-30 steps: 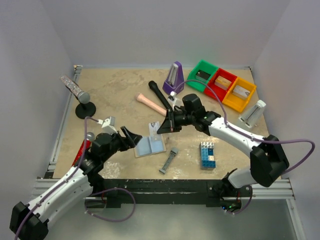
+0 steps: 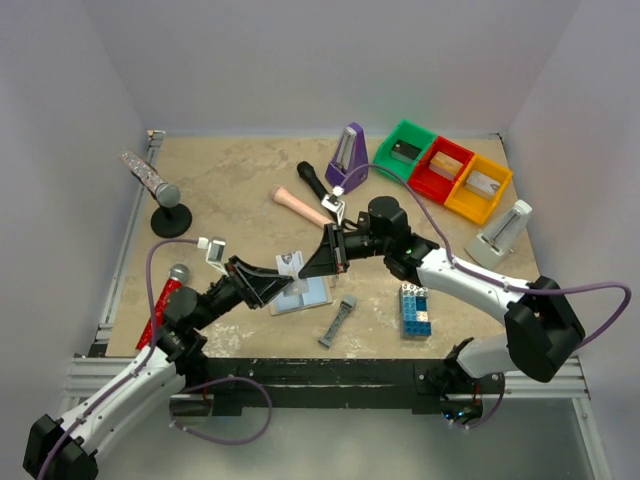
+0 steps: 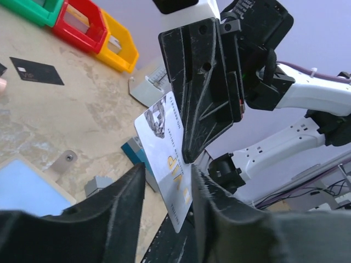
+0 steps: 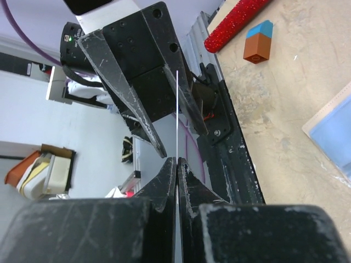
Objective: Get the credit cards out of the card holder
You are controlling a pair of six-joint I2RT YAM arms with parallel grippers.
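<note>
A white card stands edge-on, held in my right gripper (image 2: 305, 272), whose fingers are shut on it; in the right wrist view the card (image 4: 177, 109) is a thin line rising from the fingertips. My left gripper (image 2: 283, 283) has its fingers around the card's lower end, parted in the left wrist view; whether they touch it is unclear. The card holder (image 2: 301, 300), with pale blue pockets, lies on the table below both grippers.
A grey tool (image 2: 338, 322) and blue bricks (image 2: 415, 310) lie to the right. A red cylinder (image 2: 160, 310) is at the left. Coloured bins (image 2: 475, 200), a purple object (image 2: 348, 160) and two rod-like objects (image 2: 300, 207) are at the back.
My left gripper has moved right to meet the card. My right gripper has shifted slightly left with the card, bringing the two grippers together above the holder.
</note>
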